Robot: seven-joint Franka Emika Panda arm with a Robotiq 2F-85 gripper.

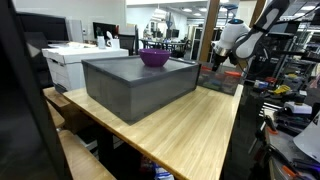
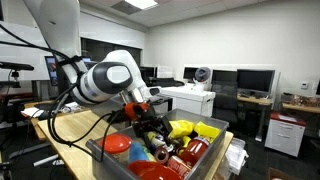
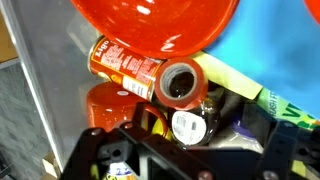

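My gripper stands open over a pile of things, its dark fingers at the lower left and lower right of the wrist view. Between and just beyond them is a dark bottle [image 3: 190,125] with an orange-red roll of tape just above it. To its left lie an orange-red can [image 3: 122,66] and a red mug [image 3: 115,107]. In exterior view 2 the gripper [image 2: 160,148] reaches down into a grey bin [image 2: 205,160]; whether it touches anything there cannot be told.
A red dish [image 3: 160,20] lies above the bottle in the wrist view, with a blue surface [image 3: 260,45] to the right. Yellow items [image 2: 183,129] fill the bin's far side. Exterior view 1 shows a purple bowl [image 1: 155,58] on another grey bin [image 1: 150,95] and bare wooden table [image 1: 175,135].
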